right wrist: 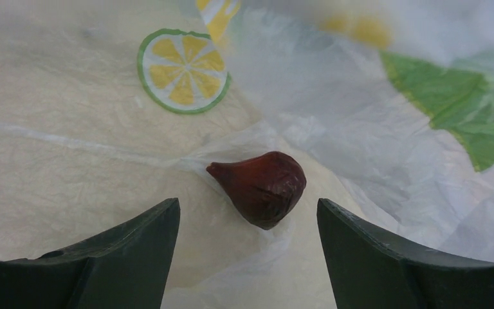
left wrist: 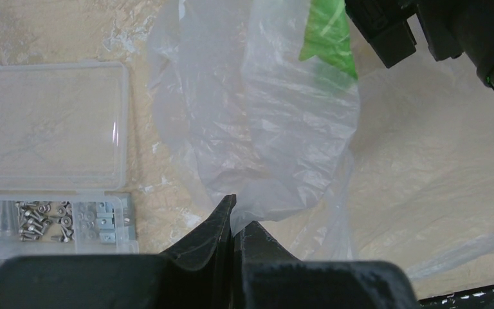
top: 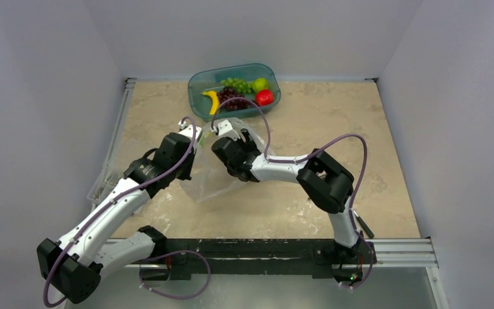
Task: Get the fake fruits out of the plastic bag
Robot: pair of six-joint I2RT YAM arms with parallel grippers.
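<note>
The white translucent plastic bag (top: 213, 183) with green and yellow print stands between the arms, its near part spread over the table. In the left wrist view, my left gripper is shut on a pinch of the bag film (left wrist: 270, 154). A dark red-brown, pear-shaped fake fruit (right wrist: 262, 188) lies against the film in the right wrist view. My right gripper is open, its fingers apart on either side below the fruit and not closed on it. The top view hides this fruit behind the right arm.
At the back, a teal bin (top: 196, 82) holds a banana (top: 213, 102), green grapes (top: 237, 84), dark grapes (top: 229, 96), and green and red fruits. A clear case of screws (left wrist: 51, 222) sits at left. The table's right side is mostly clear.
</note>
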